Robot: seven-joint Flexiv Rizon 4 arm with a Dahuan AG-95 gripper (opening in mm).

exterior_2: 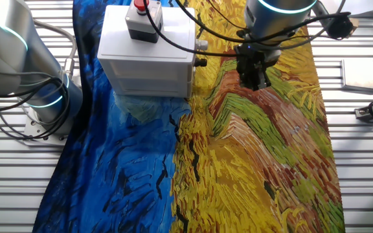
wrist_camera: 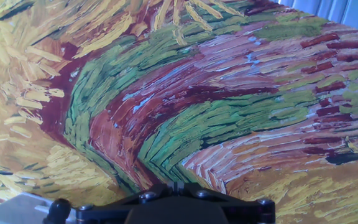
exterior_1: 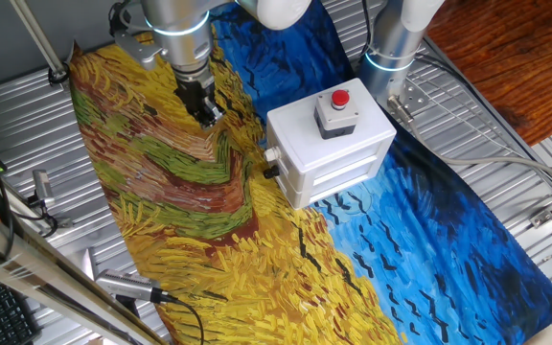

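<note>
My gripper (exterior_1: 213, 121) hangs over the yellow and green part of the painted cloth (exterior_1: 286, 278), left of the white box, in exterior view 1. From the opposite side it shows as a dark gripper (exterior_2: 256, 84) pointing down, clear of the box. At the bottom edge of the wrist view, the gripper has its fingertips together with nothing visible between them. A white box (exterior_1: 329, 144) stands on the cloth and bears a small grey unit with a red button (exterior_1: 340, 99). No loose object lies under the gripper.
Two dark and light knobs stick out of the box's side facing the gripper. Black cables (exterior_2: 199, 48) cross in front of exterior view 2. A metal arm base (exterior_1: 386, 72) stands behind the box. Much of the cloth is bare.
</note>
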